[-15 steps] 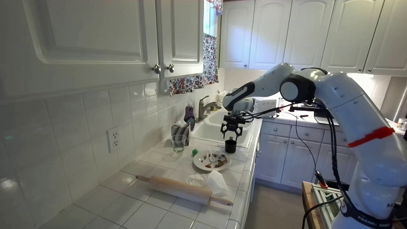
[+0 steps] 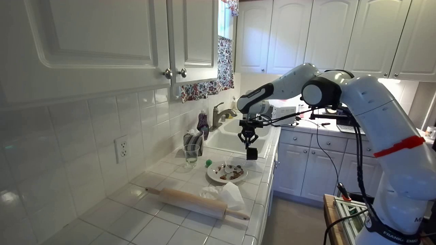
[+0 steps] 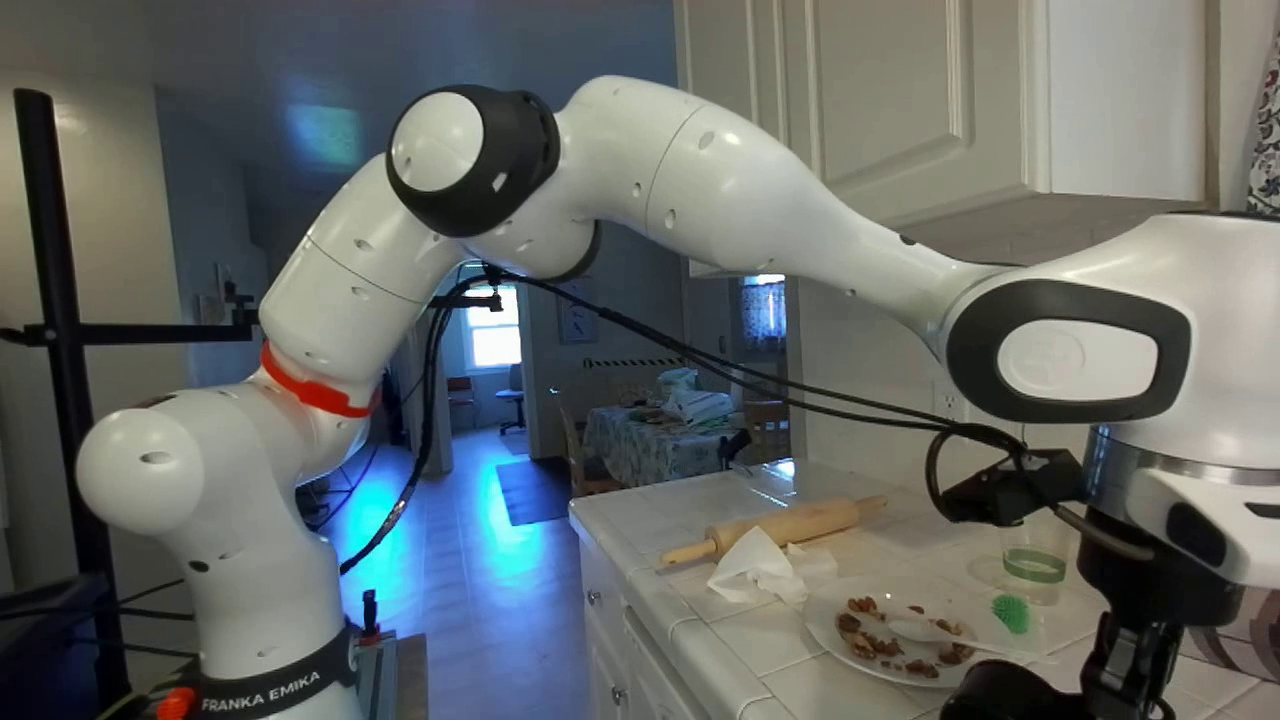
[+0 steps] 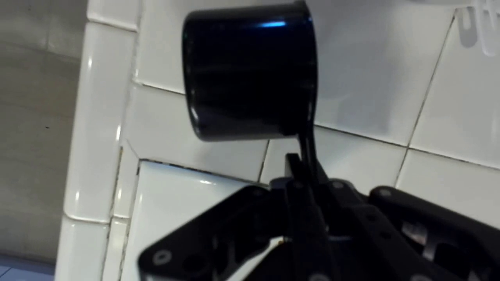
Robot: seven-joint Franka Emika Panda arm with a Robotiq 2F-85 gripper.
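Note:
A black measuring cup [image 4: 250, 72] hangs by its handle from my gripper, which is shut on that handle. It is tipped on its side, and the wrist view shows its outer wall; whether anything is inside cannot be seen. In exterior view 1 the cup [image 2: 252, 153] is just above the white tiles, between the plate and the sink, below my gripper [image 2: 248, 143]. The white plate [image 2: 212, 175] with brown scraps and a clear plastic utensil [image 3: 930, 629] is close by. The second exterior view shows the cup [image 3: 1002, 694] cut off at the bottom edge.
A green scrubber [image 2: 208, 163] and clear plastic cup [image 2: 191, 156] stand past the plate. Crumpled paper towel [image 2: 232, 196] and a rolling pin [image 2: 192, 200] lie nearer. The sink [image 2: 216, 143], faucet [image 2: 216, 118] and tissue box [image 2: 193, 143] are behind. The counter's edge drops off at right.
The gripper was open above the upright cup a second ago. Now it is shut on the handle, and the cup has been raised slightly, shifted right and tipped onto its side.

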